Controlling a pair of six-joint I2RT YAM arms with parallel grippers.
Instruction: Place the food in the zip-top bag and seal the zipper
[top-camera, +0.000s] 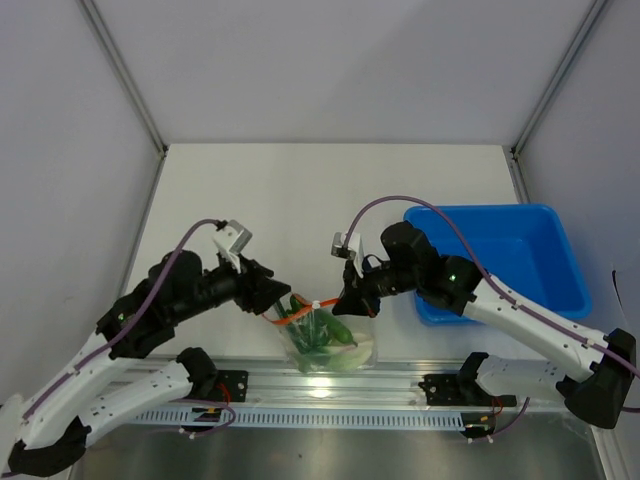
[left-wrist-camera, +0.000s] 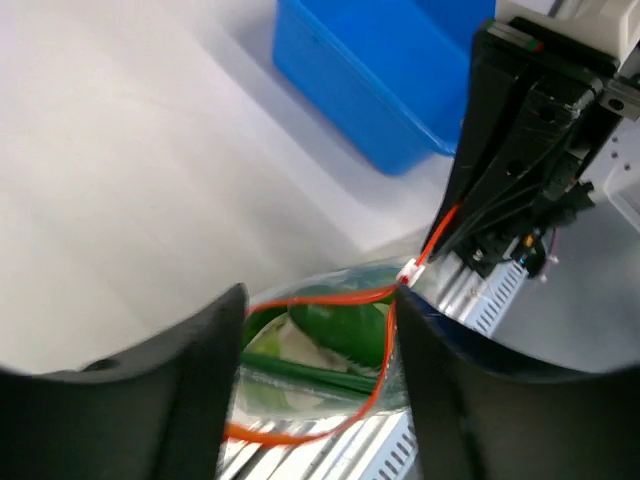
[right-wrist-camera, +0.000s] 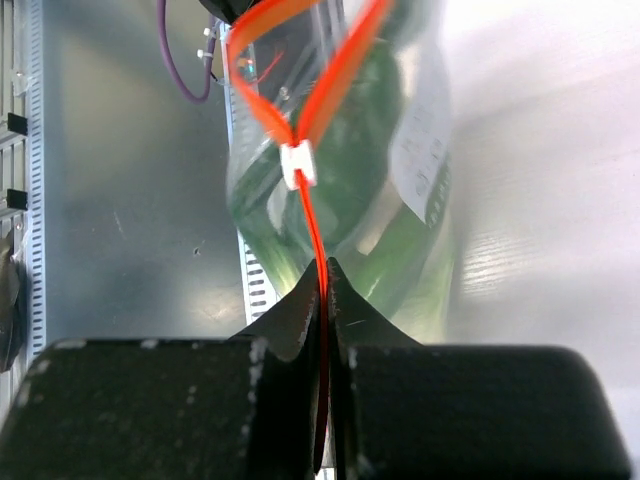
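Note:
A clear zip bag (top-camera: 330, 340) holding green vegetables (left-wrist-camera: 335, 330) lies at the table's front edge, its red zipper (left-wrist-camera: 350, 298) gaping on the left side, with a white slider (right-wrist-camera: 298, 165). My right gripper (top-camera: 352, 305) is shut on the zipper strip at the bag's right end, the red strip running between its fingers. My left gripper (top-camera: 268, 290) is above and left of the bag's opening; in the left wrist view its blurred fingers stand apart, with the bag seen between and beyond them.
A blue bin (top-camera: 500, 260) (left-wrist-camera: 350, 80) stands right and behind. The back and left of the white table are clear. The front rail (top-camera: 250, 410) runs just below the bag.

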